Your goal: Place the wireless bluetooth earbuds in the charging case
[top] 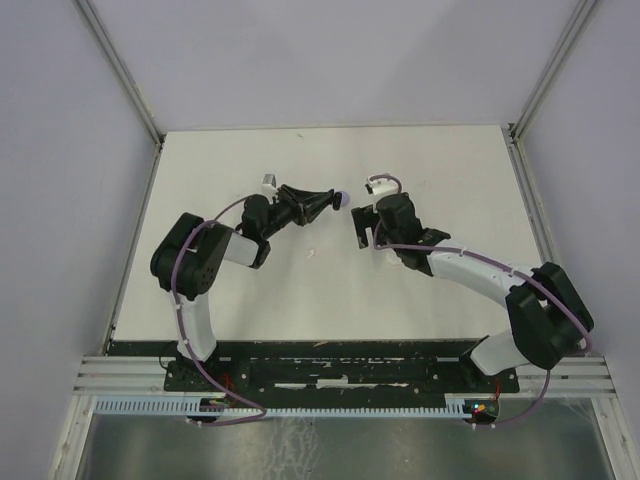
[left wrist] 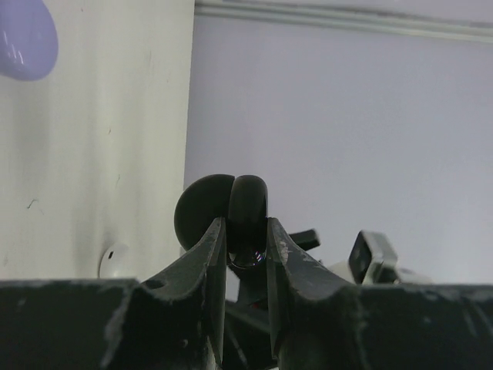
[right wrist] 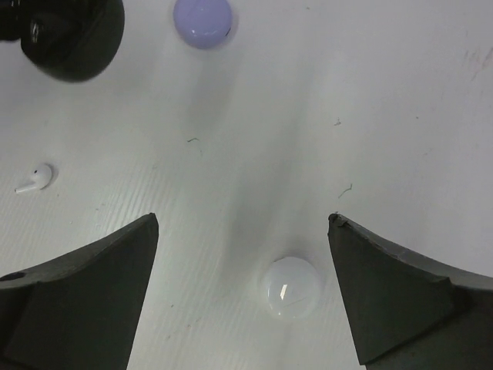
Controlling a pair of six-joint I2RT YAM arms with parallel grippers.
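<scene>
My left gripper is shut on a rounded black case, held above the table at its middle. The case's inside is not clear to see. In the right wrist view the black case enters at the upper left. A small white earbud with a short stem lies on the table at the left. My right gripper stands open, its fingers wide apart and empty. A round, glossy white thing lies on the table below and between them.
A round lilac thing lies near the held case, beyond my right gripper. The white table is otherwise clear toward its front and sides. Both grippers stand close together over the middle.
</scene>
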